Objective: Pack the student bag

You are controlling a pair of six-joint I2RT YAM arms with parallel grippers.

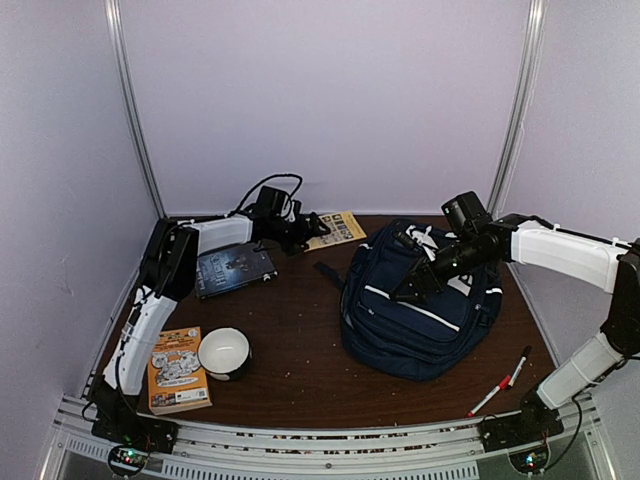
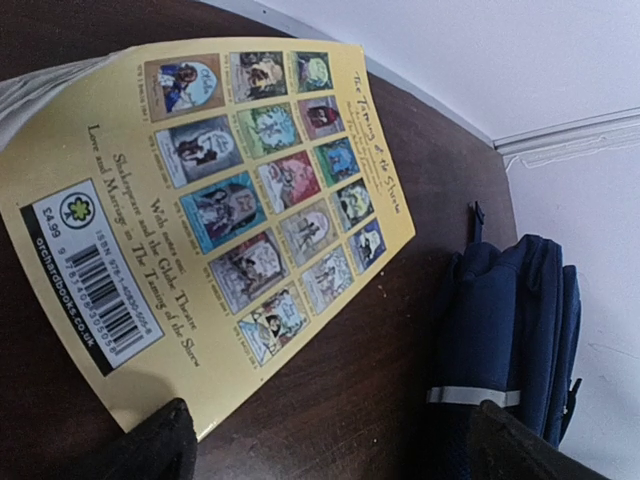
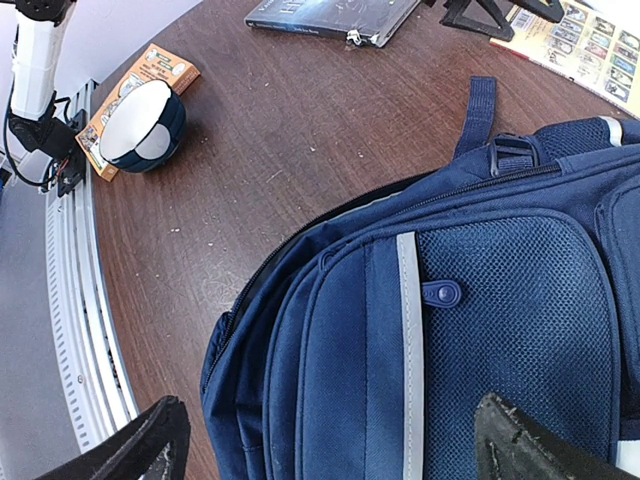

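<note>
A navy backpack (image 1: pixel 405 325) lies on the right half of the table; its zipped front fills much of the right wrist view. Over it hovers my right gripper (image 1: pixel 418 285), open, nothing between its fingers. At the back of the table lies a thin yellow book (image 1: pixel 342 229), its back cover and barcode facing up in the left wrist view. My left gripper (image 1: pixel 318 232) is open just above this book's left end, holding nothing. A dark blue book (image 1: pixel 232 270) rests left of centre. At front left is a thick orange book (image 1: pixel 178 372).
A bowl (image 1: pixel 224 352), white inside, stands against the orange book's right side. Two markers, one a red-capped marker (image 1: pixel 489 396), lie at the front right. Bare table (image 1: pixel 295 340) stretches between bowl and backpack.
</note>
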